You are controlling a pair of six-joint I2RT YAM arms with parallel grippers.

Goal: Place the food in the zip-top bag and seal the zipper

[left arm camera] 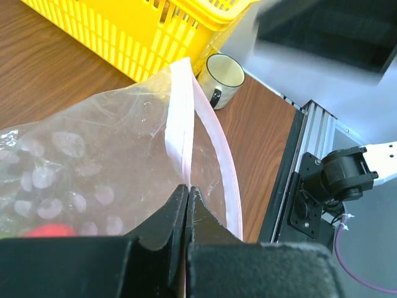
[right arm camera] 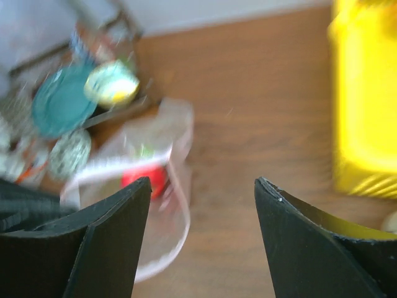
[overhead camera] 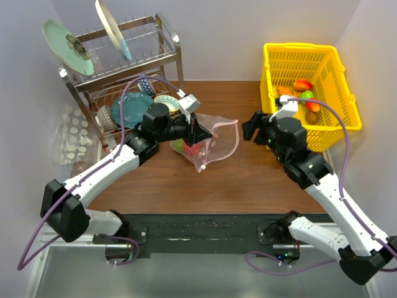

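Note:
The clear zip top bag (overhead camera: 221, 144) lies mid-table with its mouth gaping toward the right. My left gripper is shut on the bag's rim near the white zipper strip (left arm camera: 180, 124). Inside the bag are a red food piece (right arm camera: 146, 179) and a green one (overhead camera: 178, 145), partly hidden by the left arm. Apart from the bag, to its right, my right gripper is open with nothing between its fingers. More food, including a red-orange piece (overhead camera: 302, 85) and a brown one (overhead camera: 312, 118), sits in the yellow basket (overhead camera: 347, 99).
A dish rack (overhead camera: 127, 71) with plates stands at the back left. Beside the basket is a mug (left arm camera: 221, 79). Another plastic bag (overhead camera: 77, 138) leans at the far left. Bare wood (overhead camera: 248, 186) lies in front of the bag.

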